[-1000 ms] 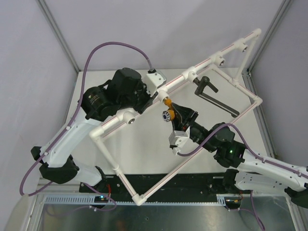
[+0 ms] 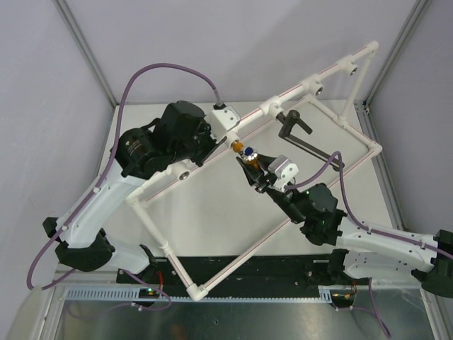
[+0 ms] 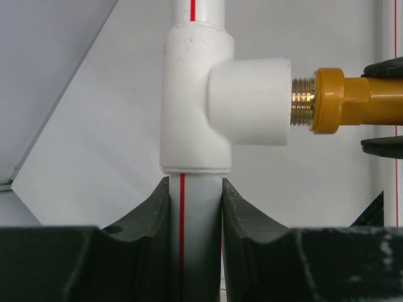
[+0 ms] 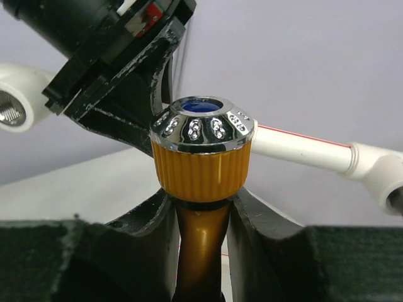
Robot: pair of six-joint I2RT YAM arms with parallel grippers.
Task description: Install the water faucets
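An orange faucet [image 3: 365, 100] meets the side socket of a white tee fitting [image 3: 249, 100] in the left wrist view. Brass threads [image 3: 303, 100] show between its collar and the socket's mouth. My left gripper is shut around the white pipe [image 3: 196, 239] just beside that tee. The right gripper is shut on the faucet's body below its ribbed orange knob [image 4: 201, 173], whose chrome, blue-centred cap [image 4: 201, 123] faces up there. From above, the faucet's orange end [image 2: 238, 146] points at the pipe, and the right gripper [image 2: 253, 170] sits just in front.
The white pipe frame [image 2: 173, 265] stands tilted across the bench. Several other sockets, such as one at the upper right [image 2: 318, 90], face forward. A dark grey tap is fitted in a socket of the pipe frame behind the right arm, close to it.
The right gripper has turned with the faucet, so the knob that faced left and forward now faces upward. The pipe frame has shifted slightly left; the left gripper stays on the pipe.
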